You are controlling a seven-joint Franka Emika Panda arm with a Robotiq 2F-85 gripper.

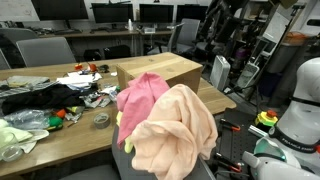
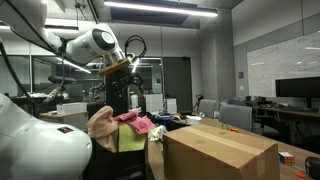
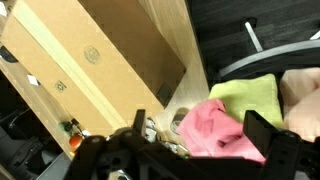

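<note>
My gripper is open, its dark fingers spread wide with nothing between them in the wrist view. It hangs in the air well above the cloths. A pink cloth [image 3: 212, 127] lies below the gap, partly covered by the right finger. Next to it are a yellow-green cloth [image 3: 252, 96] and a peach cloth [image 3: 304, 112] at the right edge. Exterior view 1 shows the peach cloth [image 1: 176, 132] draped in front, the pink cloth [image 1: 143, 98] behind it, and only a strip of the yellow-green cloth [image 1: 126, 132].
A large closed cardboard box [image 2: 213, 150] stands on the table beside the cloths. Tools and dark clutter [image 1: 50, 100] cover the table's left part, with a tape roll [image 1: 101, 120] near its front. Bare tabletop [image 1: 75, 147] shows along the front edge.
</note>
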